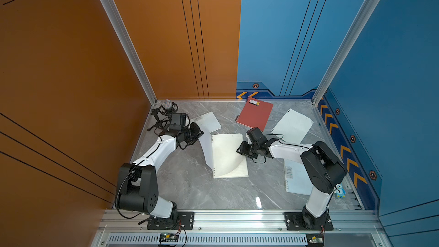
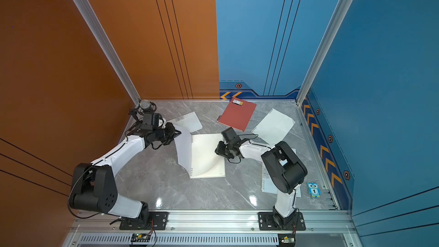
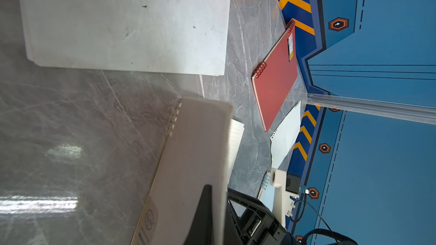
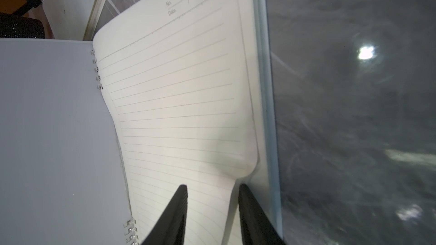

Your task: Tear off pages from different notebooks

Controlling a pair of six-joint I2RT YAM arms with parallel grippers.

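Observation:
A spiral notebook (image 1: 228,160) lies open mid-table with lined pages facing up. Its cover (image 3: 190,145) stands raised on the left, where my left gripper (image 1: 198,130) is shut on its far edge. My right gripper is at the notebook's right edge, its fingers apart. Between them passes the top page's (image 4: 177,90) edge, close against the right-hand finger (image 4: 247,204). That page is bowed upward near the fingers, with the sheets below showing beside it. In the right wrist view, the spiral binding (image 4: 97,74) shows at the fold.
A red notebook (image 1: 254,113) lies at the back. Torn-edged white sheet (image 1: 292,125) is at back right, a pale blue notebook (image 1: 297,177) partly under my right arm. Another pale notebook (image 1: 208,122) lies behind the left gripper. The front middle is clear.

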